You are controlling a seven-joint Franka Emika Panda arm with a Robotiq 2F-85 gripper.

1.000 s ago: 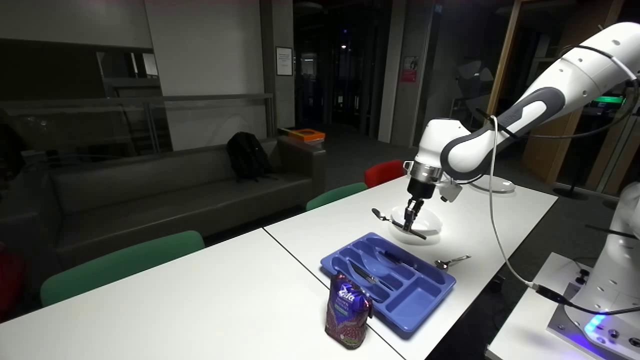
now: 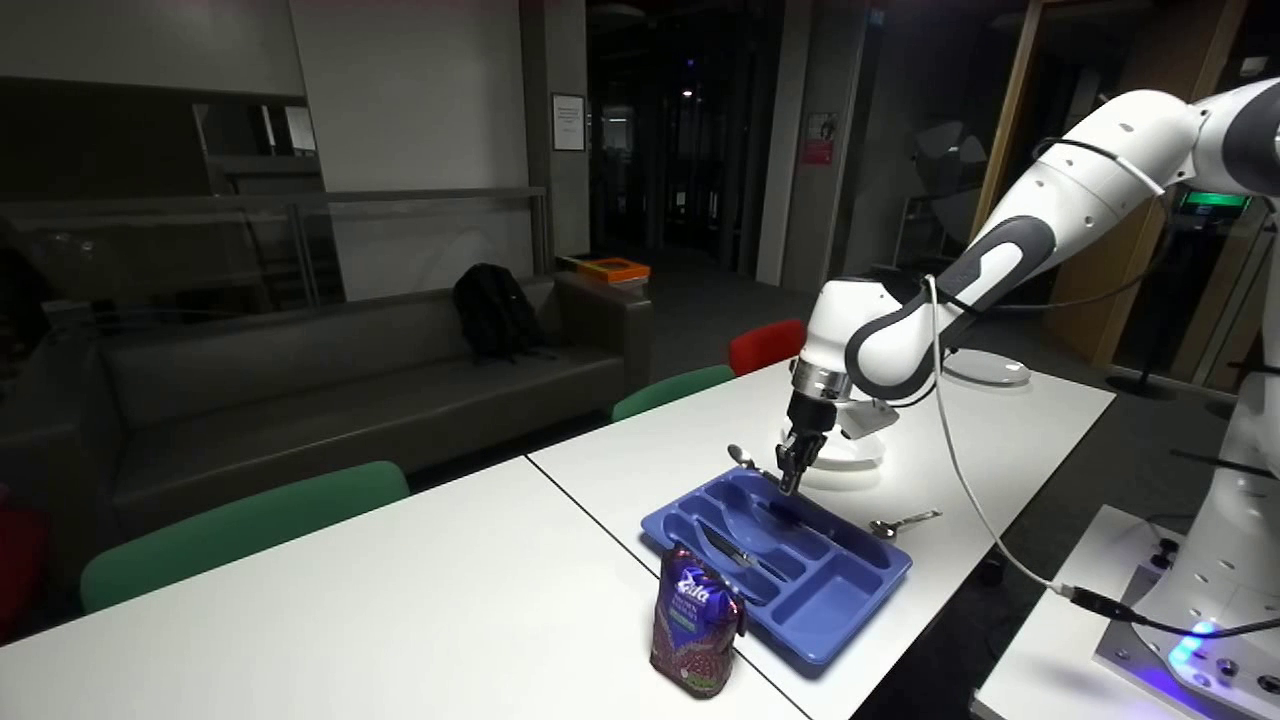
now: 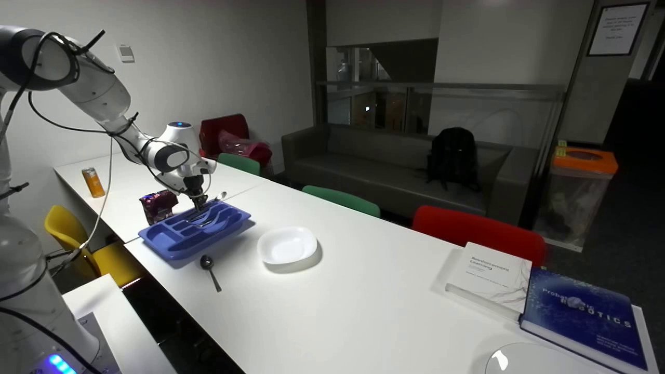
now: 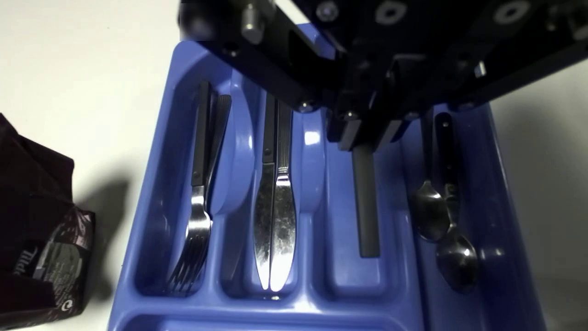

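Note:
My gripper [image 2: 788, 482] is low over the blue cutlery tray [image 2: 828, 606], shut on a dark-handled spoon. In exterior view 1 the spoon's bowl [image 2: 738, 455] sticks out past the tray's far edge. Its handle [image 4: 366, 204] shows below my fingers [image 4: 349, 134] in the wrist view, over an empty compartment between two knives [image 4: 274, 220] and two spoons [image 4: 445, 220]. Forks [image 4: 198, 231] lie in the compartment at the left. The held spoon's bowl is hidden in the wrist view, and I cannot tell whether the handle touches the tray.
A dark purple bag [image 2: 696, 624] stands close beside the tray. Another spoon [image 3: 209, 265] lies on the table, near a white bowl [image 3: 287, 245]. Farther off are two books [image 3: 489, 277] and a plate [image 3: 536, 361]. Much of the white table [image 3: 374, 299] is clear.
My gripper has moved from above the white bowl down and to the left, over the tray, carrying the spoon. Tray and bag have stayed put.

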